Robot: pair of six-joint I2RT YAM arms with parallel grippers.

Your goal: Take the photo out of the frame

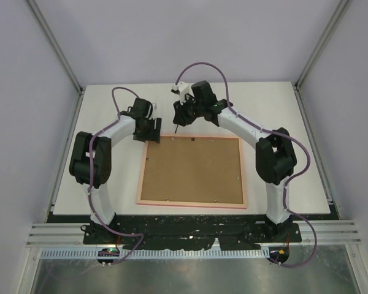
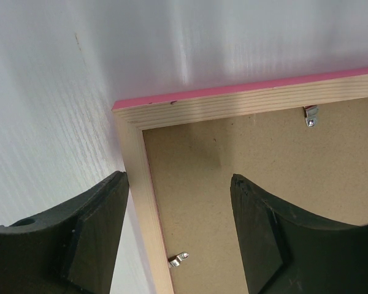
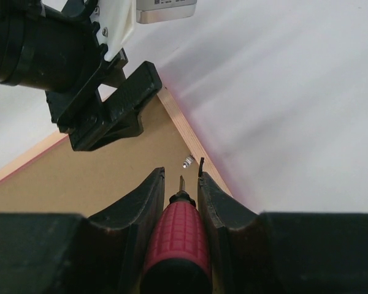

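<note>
The picture frame (image 1: 240,160) lies face down on the table, its brown backing board (image 1: 192,168) held by small metal clips (image 2: 311,116). My left gripper is parted over the frame's far left corner; one finger is beside the wooden edge (image 2: 135,158), the other over the board, nothing gripped between them. My right gripper is shut on a red-handled screwdriver (image 3: 179,236). Its thin tip points towards a clip (image 3: 188,162) by the far rail, though contact cannot be told. The photo is hidden beneath the board.
White table (image 1: 270,104) is bare around the frame. Further clips (image 1: 237,177) sit along the board's other sides. The left gripper shows close beside the right one's screwdriver in the right wrist view.
</note>
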